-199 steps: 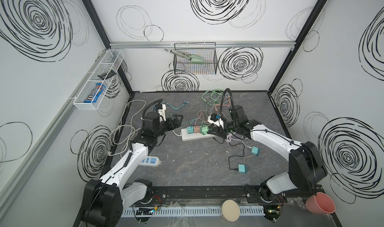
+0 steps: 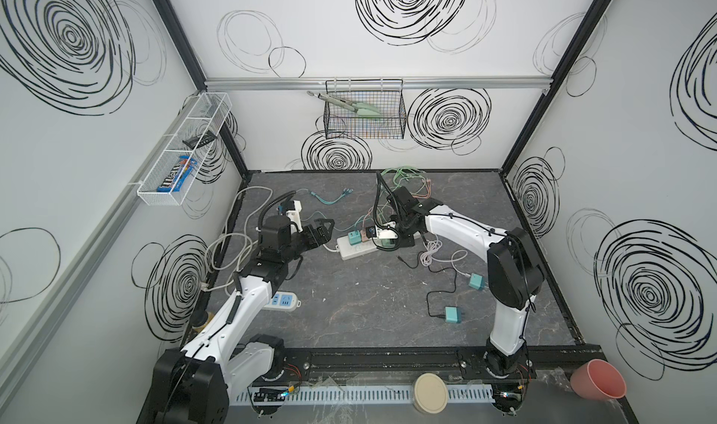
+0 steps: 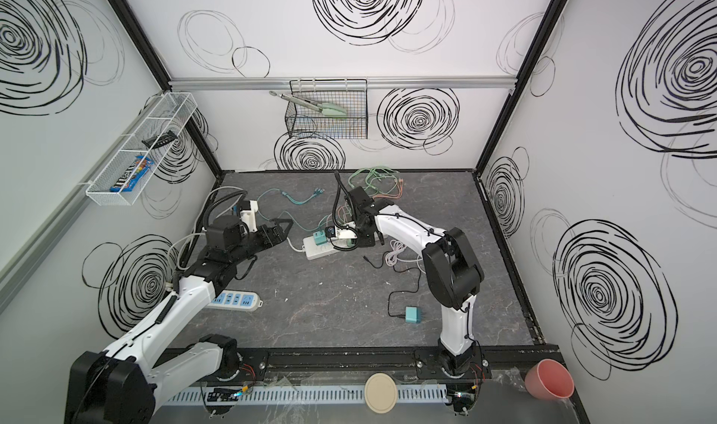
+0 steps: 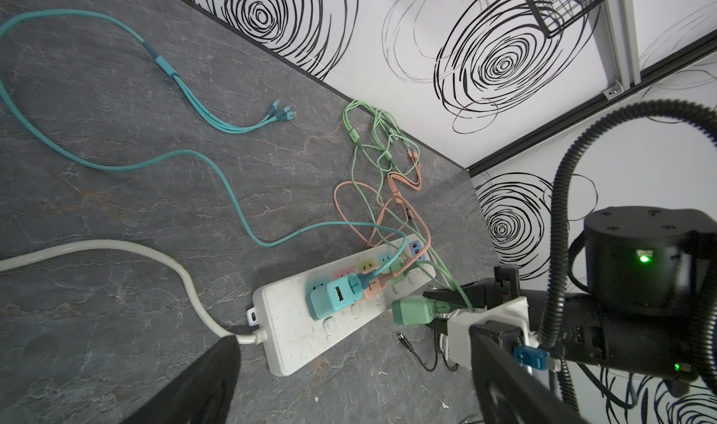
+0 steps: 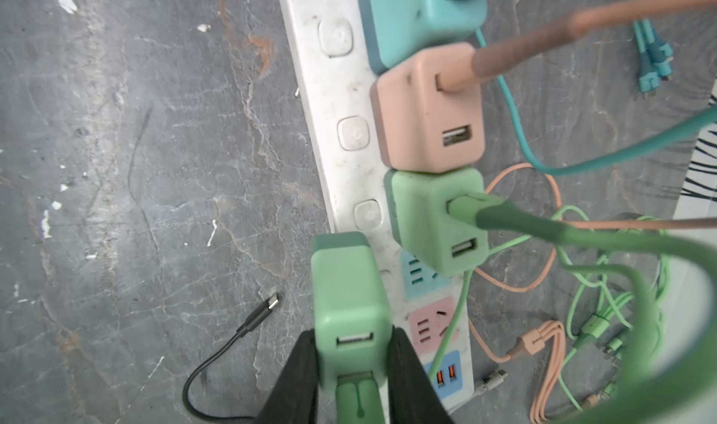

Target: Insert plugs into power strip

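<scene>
The white power strip (image 5: 317,88) carries a teal plug (image 4: 325,298), a pink plug (image 5: 425,118) and a green plug (image 5: 433,215), side by side. My right gripper is shut on a second green plug (image 5: 347,282), held over the strip's edge beside free sockets (image 5: 431,321), its cable end toward me. Whether that plug touches the strip I cannot tell. My left gripper (image 2: 322,233) hangs open to the left of the strip, nothing between its fingers.
A blue-socket strip (image 3: 236,301) lies at front left. Loose teal chargers (image 2: 452,315) and coiled cables (image 3: 396,251) lie on the right. Green and pink cables crowd the back. The front middle of the table (image 2: 373,312) is mostly clear.
The right arm has risen and swung left and back over the power strip with the green plug. The left arm has shifted slightly.
</scene>
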